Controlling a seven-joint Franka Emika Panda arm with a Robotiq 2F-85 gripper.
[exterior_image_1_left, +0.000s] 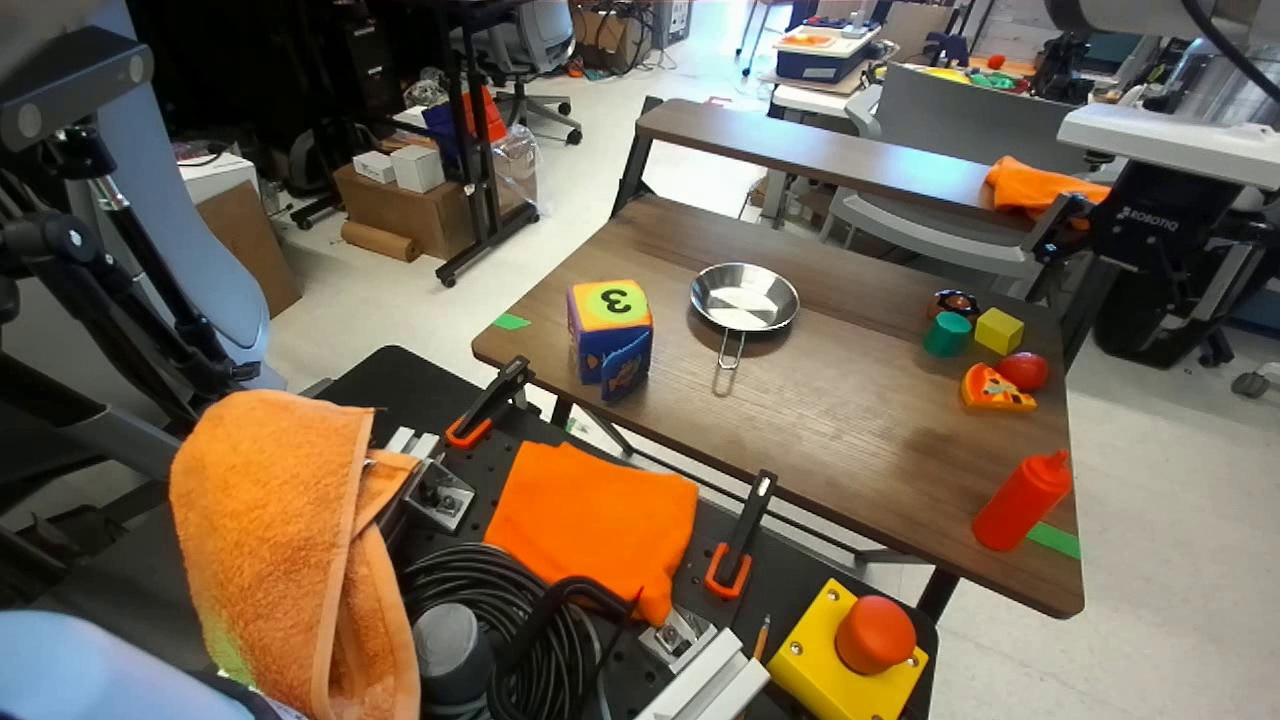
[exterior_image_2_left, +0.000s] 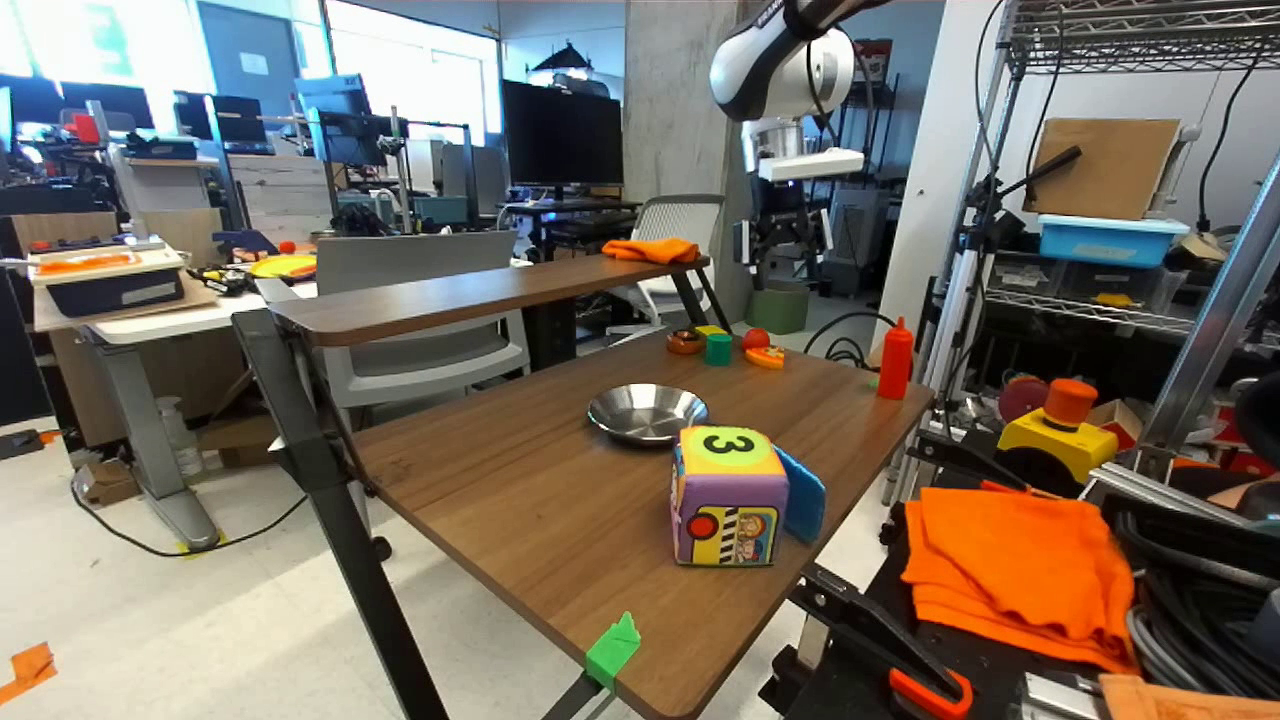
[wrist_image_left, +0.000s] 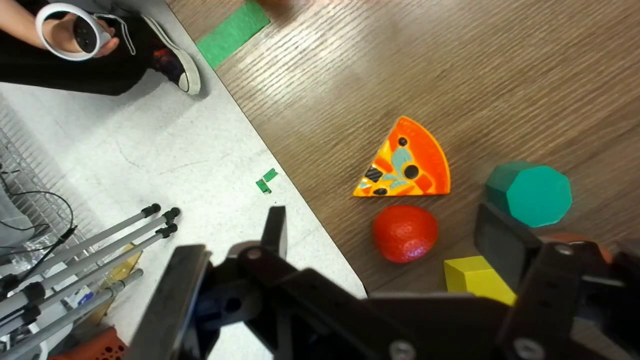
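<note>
My gripper hangs open in the air at the right end of the brown table, with empty space between its fingers; exterior view 2 shows the gripper above the table's far end. From the wrist, a toy pizza slice, a red ball-like toy, a green block and a yellow block lie below it. One finger partly covers the view near the two blocks. A dark round item sits behind the green block.
A steel pan and a soft number cube stand toward the table's other end. The red squeeze bottle is near the front right corner. A raised shelf runs along the back, an orange cloth on it. Mid-table is clear.
</note>
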